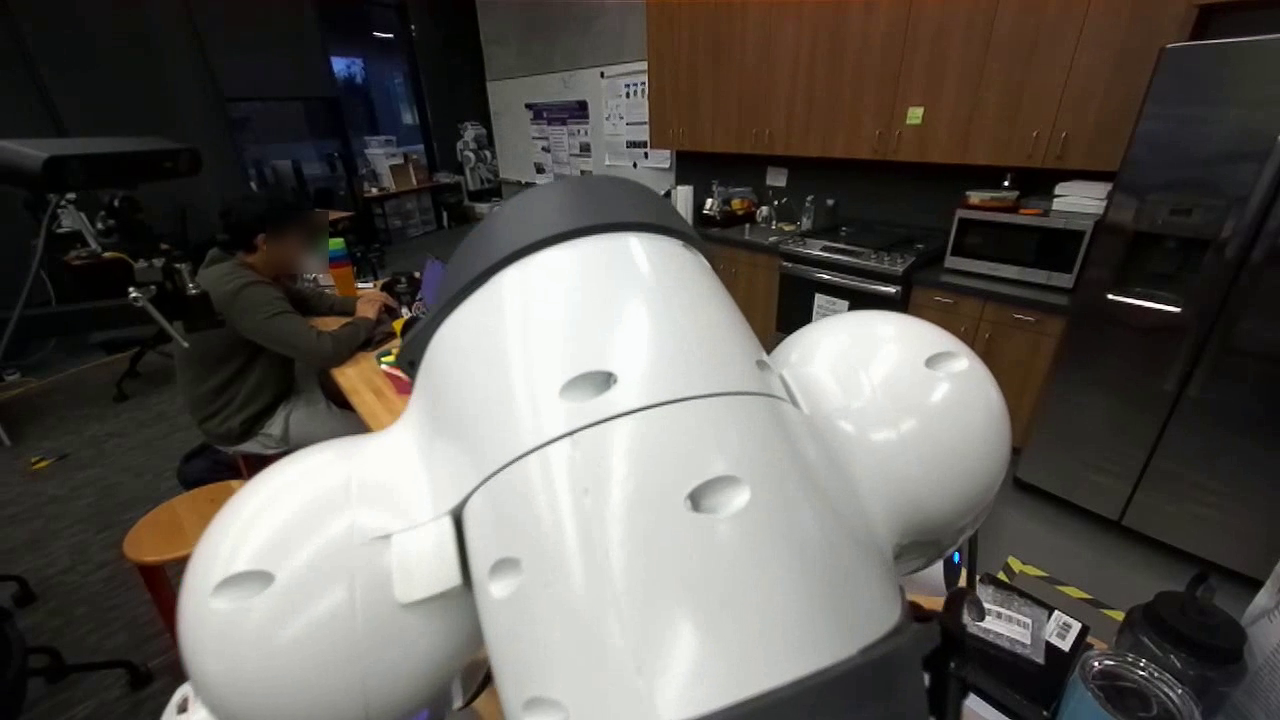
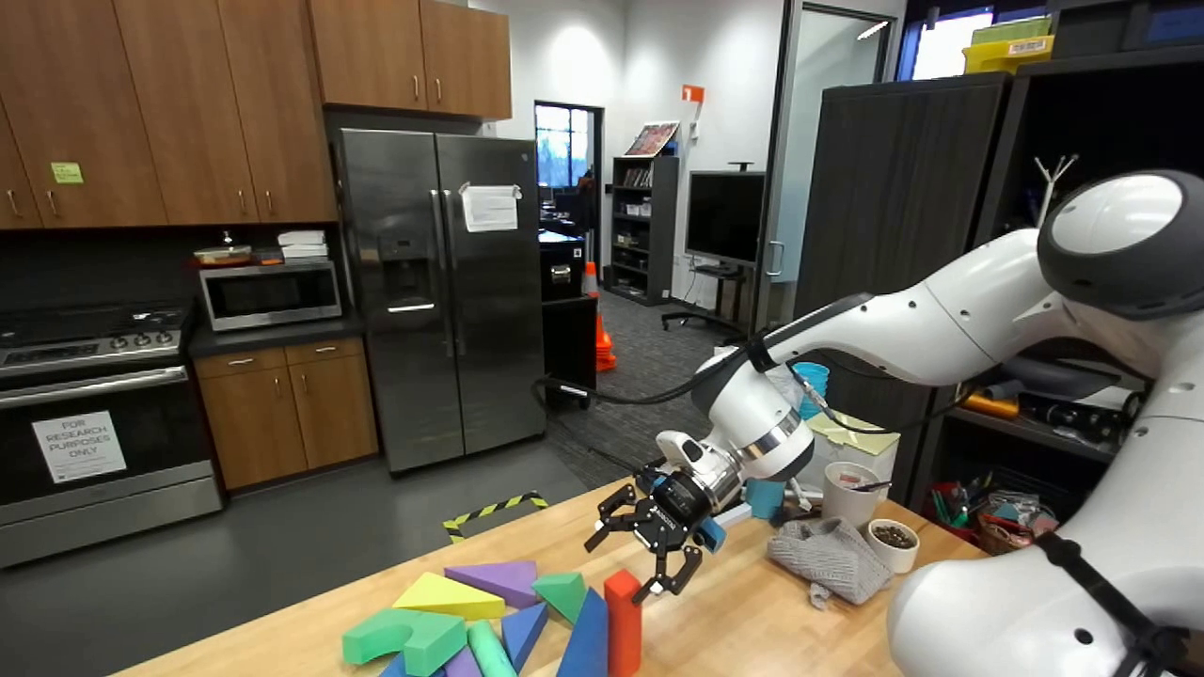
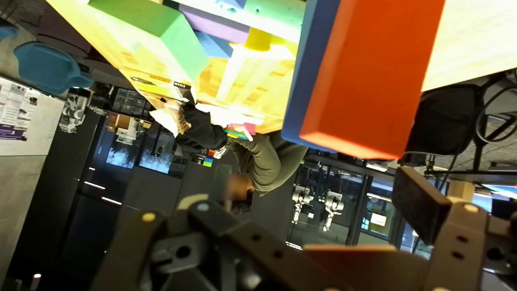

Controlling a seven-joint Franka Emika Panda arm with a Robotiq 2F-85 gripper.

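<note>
My gripper stands open over the wooden table, its black fingers spread wide and nothing between them. Close by it, in exterior view 2, a tall red block stands upright beside a blue triangular block. The wrist view has the red block large at the upper right, ahead of the fingers, with the blue one along its side. Left of these lie a green wedge, a purple triangle, a yellow triangle and a green arch. The arm hides the tabletop in exterior view 1.
Right of my gripper are a grey cloth, a small white cup of dark bits and a white bucket. A person sits at the table's far end. Bare tabletop lies right of the red block.
</note>
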